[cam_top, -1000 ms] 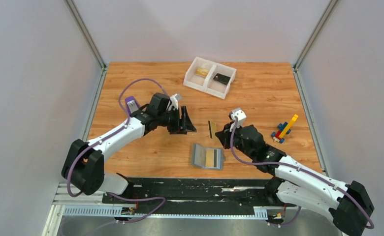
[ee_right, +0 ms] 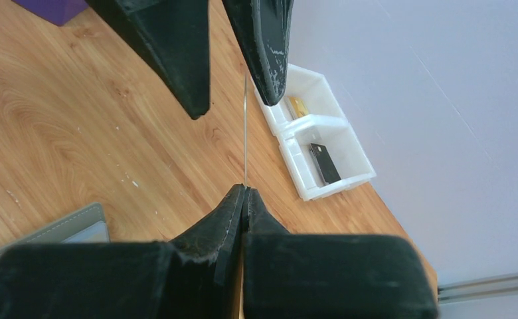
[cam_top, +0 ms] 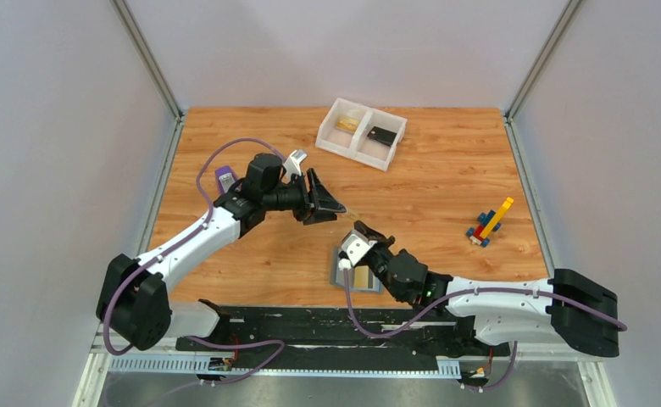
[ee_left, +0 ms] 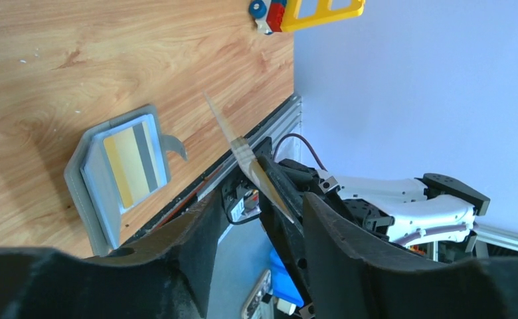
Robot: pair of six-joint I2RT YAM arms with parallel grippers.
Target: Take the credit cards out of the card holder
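Observation:
A bank card point(ee_left: 230, 131) stands on edge between the arms, held by my right gripper, which is shut on it. The right wrist view shows the card only as a thin upright line. My left gripper stands part open, its fingers point(ee_right: 273, 80) on either side of the card's far end, and a gap shows between the card and each finger. Below, the open grey card holder point(ee_left: 77, 169) lies on the table with a yellow-striped card point(ee_left: 132, 163) in it. In the top view the right gripper partly covers the holder.
A white two-part box point(cam_top: 358, 158) stands at the back, with a yellowish card point(cam_top: 347, 125) in one part and a black one point(cam_top: 382, 136) in the other. Toy bricks point(cam_top: 483, 228) lie to the right, a purple object point(cam_top: 224, 175) to the left.
My right gripper has moved left and turned with the card, from right of the holder to above it. The left gripper has shifted slightly right and back, so the two now meet at the card.

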